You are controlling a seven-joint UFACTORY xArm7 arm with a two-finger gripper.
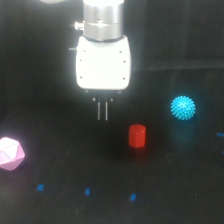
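Two thin, pale fingers of my gripper (102, 111) point down below the white, rounded housing (103, 64), in the upper middle of the camera view. A narrow dark gap separates them, and nothing shows between them. The small red block (137, 136) stands to the right of the fingertips and lower in the picture, apart from them. At the upper right is a spiky, light-blue ball (182, 107). A pink faceted ball (10, 153) sits at the left edge. How high the fingertips are above the surface is hard to judge.
The surface (70, 145) is black and mostly bare. Small blue marks lie along the front, among them a left mark (40, 187), a middle mark (87, 191) and a right mark (132, 197). Another blue mark (220, 134) shows at the right edge.
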